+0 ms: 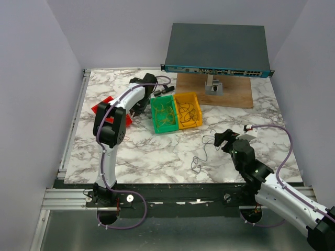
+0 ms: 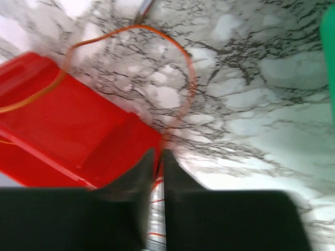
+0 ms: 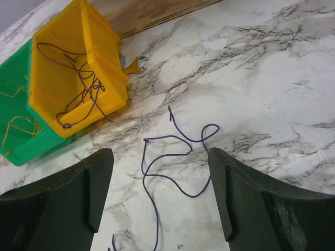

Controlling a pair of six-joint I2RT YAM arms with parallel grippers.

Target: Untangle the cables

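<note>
An orange cable (image 2: 189, 68) runs out of the red box (image 2: 78, 123), arcs over the marble table and comes down to the fingertips of my left gripper. Those fingers stand very close together and blur, so whether they grip the cable cannot be told. More orange strands show below the tips. In the top view my left gripper (image 1: 137, 109) is low between the red box (image 1: 112, 112) and the green box. My right gripper is open, nothing between its fingers, above a loose dark cable (image 3: 168, 155) lying looped on the table.
The green box (image 1: 164, 114) holds yellow cables, and the yellow box (image 1: 188, 110) beside it holds dark ones. Behind them stand a wooden board (image 1: 235, 94) and a large network switch (image 1: 217, 49). The table's front middle is bare except for the loose dark cable.
</note>
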